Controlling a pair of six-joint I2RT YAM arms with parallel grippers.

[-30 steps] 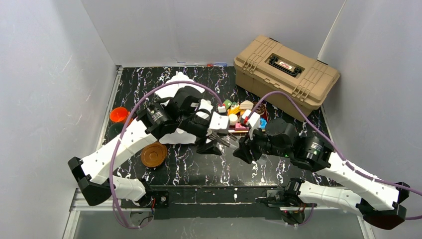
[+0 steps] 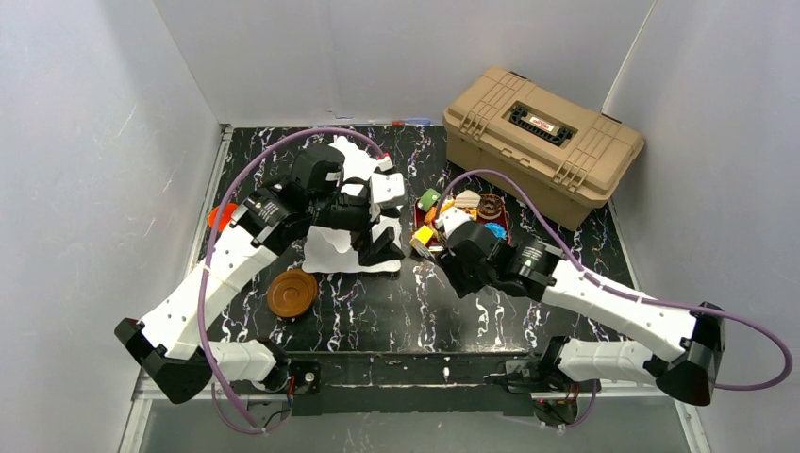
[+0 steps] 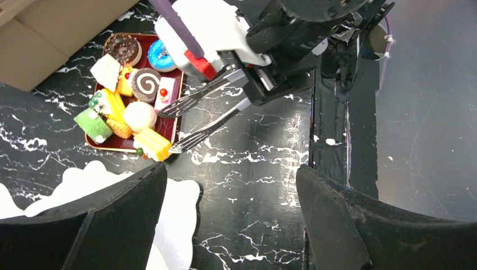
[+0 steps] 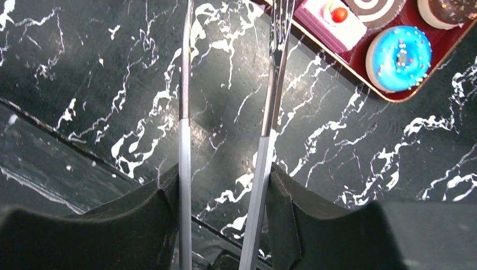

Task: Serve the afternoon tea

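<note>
A red tray (image 3: pixel 173 126) of toy pastries sits on the marble table, with a yellow cake (image 3: pixel 154 143), a blue donut (image 4: pixel 398 59) and several other sweets. My right gripper is shut on metal tongs (image 4: pixel 256 202), whose tips reach over the tray's near side, holding no pastry that I can see. My left gripper stands open with nothing between its fingers, above the white scalloped mat (image 3: pixel 177 219), left of the tray. In the top view a brown round lid (image 2: pixel 291 293) lies at the front left.
A tan toolbox (image 2: pixel 542 142) fills the back right. An orange cup (image 2: pixel 215 218) is mostly hidden behind the left arm. The table front between the arms is clear. Grey walls enclose the sides and back.
My left gripper has moved left and up in the top view, away from the tongs. My right gripper, with the tongs, has shifted left and slightly up, closer to the tray.
</note>
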